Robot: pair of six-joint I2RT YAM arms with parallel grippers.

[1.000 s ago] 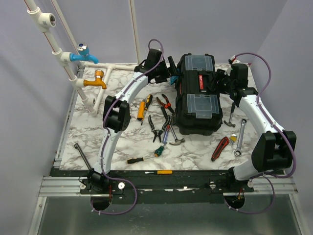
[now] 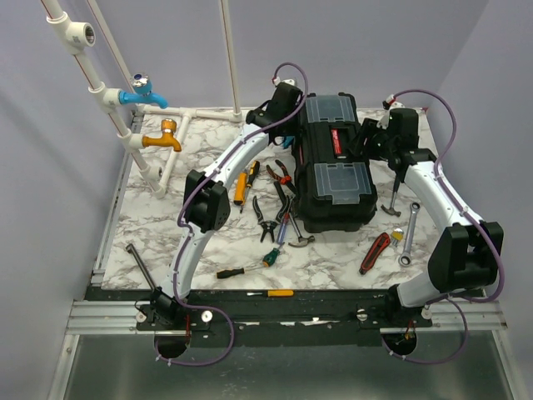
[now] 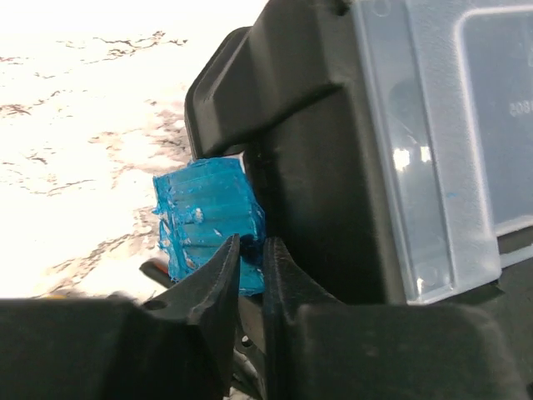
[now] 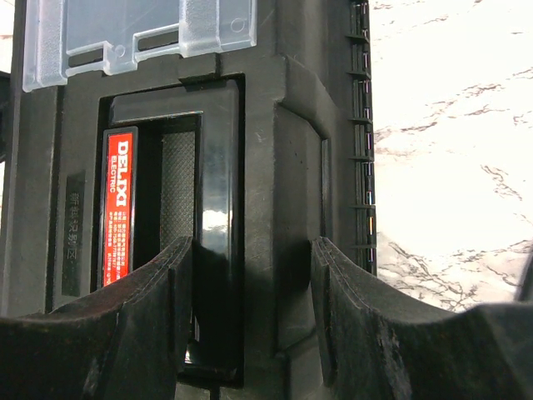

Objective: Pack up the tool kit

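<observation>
The black toolbox (image 2: 337, 217) stands closed at the back of the table, turned a little, with clear lid compartments (image 2: 341, 182) and a red label (image 4: 119, 204) beside its handle (image 4: 218, 192). My left gripper is at the box's left side. Only a narrow gap separates its fingers; a blue-wrapped thing (image 3: 208, 212) lies behind them against the box wall, and I cannot tell whether they touch it. Over the toolbox top, my right gripper has its fingers spread around the handle's bar and the lid edge beside it.
Left of the box lie pliers (image 2: 283, 175), cutters (image 2: 268, 223), a hammer (image 2: 298, 233) and several screwdrivers. On the right are a utility knife (image 2: 375, 253), a wrench (image 2: 409, 235) and a second hammer (image 2: 393, 200). White pipes with taps (image 2: 158, 140) stand at left.
The toolbox has shifted slightly left and turned. My left gripper has moved right, up against the box's side, and its fingers have come closer together. My right gripper has moved slightly left with the box.
</observation>
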